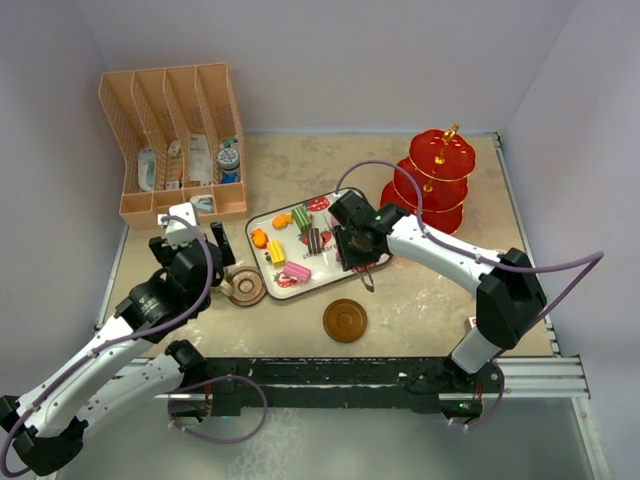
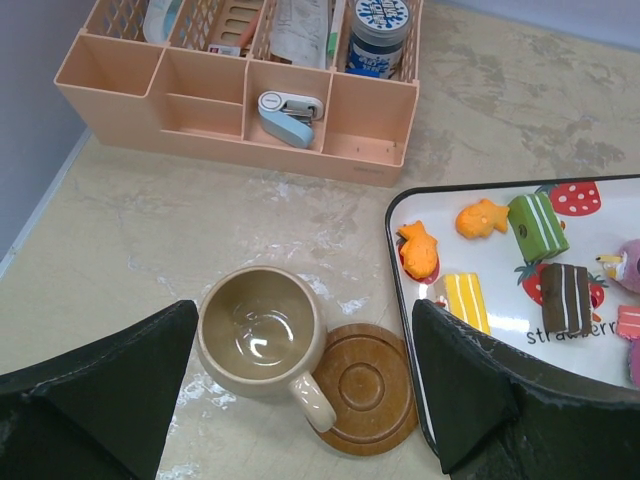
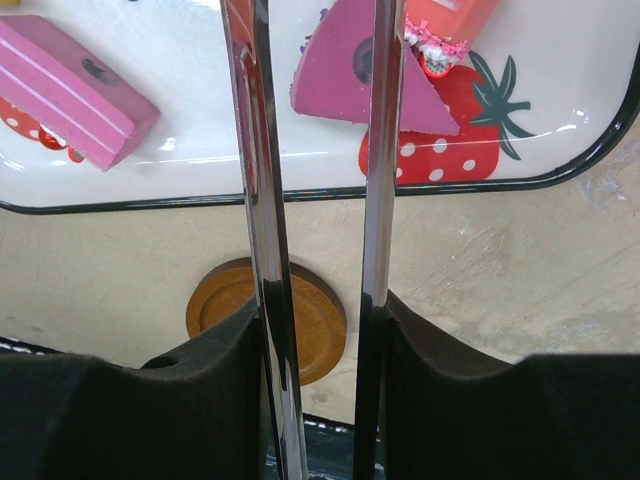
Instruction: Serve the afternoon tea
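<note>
The white tray [image 1: 300, 262] holds cake pieces: orange fish [image 2: 418, 250], a green one [image 2: 537, 225], a yellow one [image 2: 466, 300], a brown one [image 2: 566, 298] and pink ones [image 3: 80, 90]. My right gripper is over the tray's right part, holding metal tongs part open above a pink wedge [image 3: 425, 115] beside a red piece [image 3: 450, 20]; whether it touches is unclear. My left gripper stands open above a cream cup [image 2: 230, 330] beside a wooden coaster [image 2: 375, 395]. A red tiered stand [image 1: 440, 158] is at the back right.
A peach organizer [image 1: 170, 140] with stationery stands at the back left. A second wooden coaster [image 1: 345, 320] lies in front of the tray. The table is clear to the right front, except for a small red-and-white thing partly hidden beneath the right arm. Walls bound the sides and back.
</note>
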